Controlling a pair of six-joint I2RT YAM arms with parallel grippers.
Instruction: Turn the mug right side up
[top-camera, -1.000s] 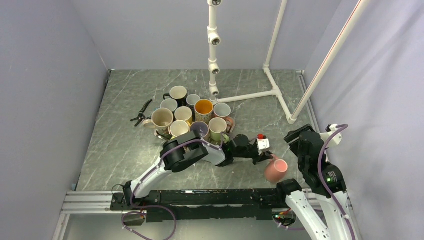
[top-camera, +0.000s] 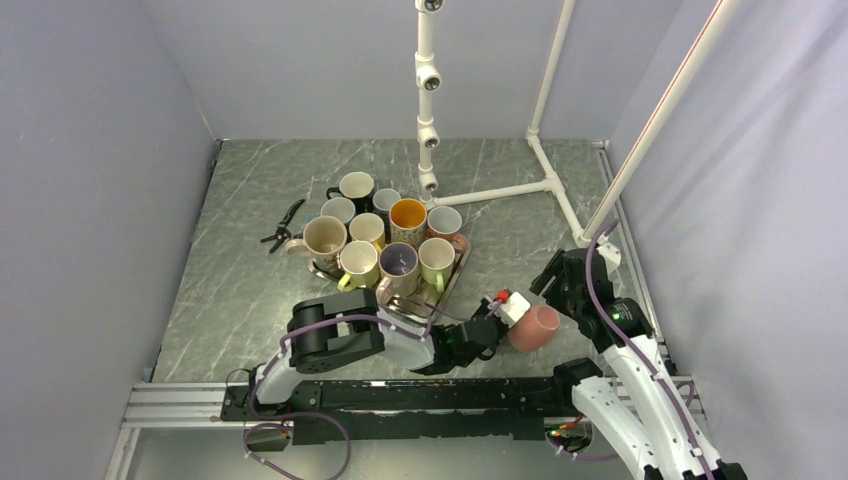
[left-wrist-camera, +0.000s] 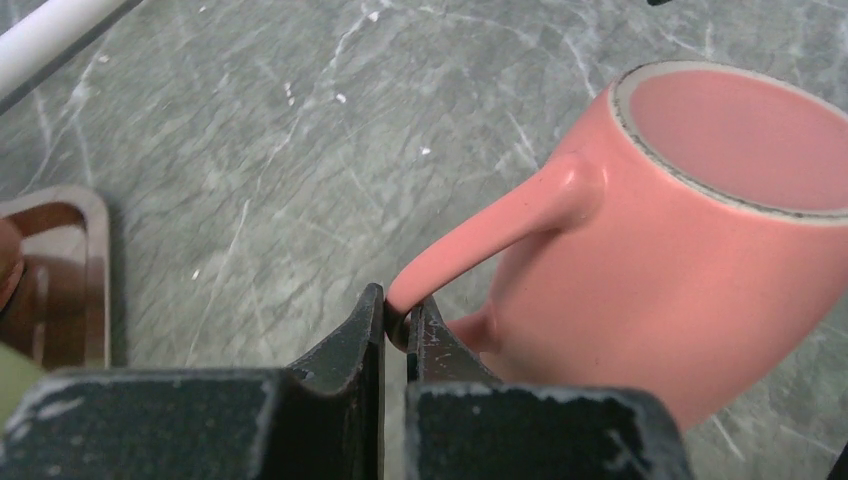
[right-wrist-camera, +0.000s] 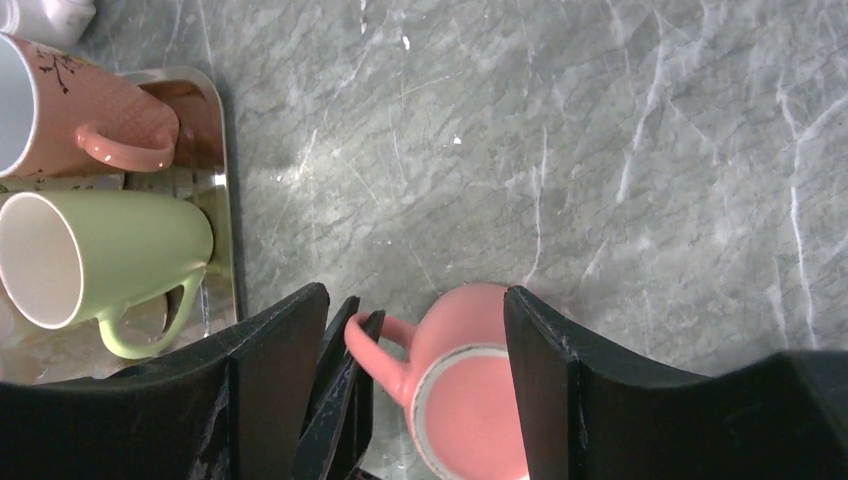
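The pink mug (top-camera: 535, 326) is at the front right of the marble surface, its white-ringed base (left-wrist-camera: 740, 140) turned upward at a tilt in the left wrist view. My left gripper is shut on its handle (left-wrist-camera: 480, 230), at the mug's left. My right gripper is over the mug, its fingers apart with none of the mug clearly held between them; the mug (right-wrist-camera: 470, 410) shows below and between them in the right wrist view.
A metal tray (right-wrist-camera: 215, 130) crowded with upright mugs is to the left. Black pliers (top-camera: 282, 228) lie farther left. A white pipe frame (top-camera: 490, 196) borders the back and right. Open marble lies behind the pink mug.
My left gripper has moved toward the front left with the pink mug, whose tilt has changed. My right gripper has moved left, closer to the mug.
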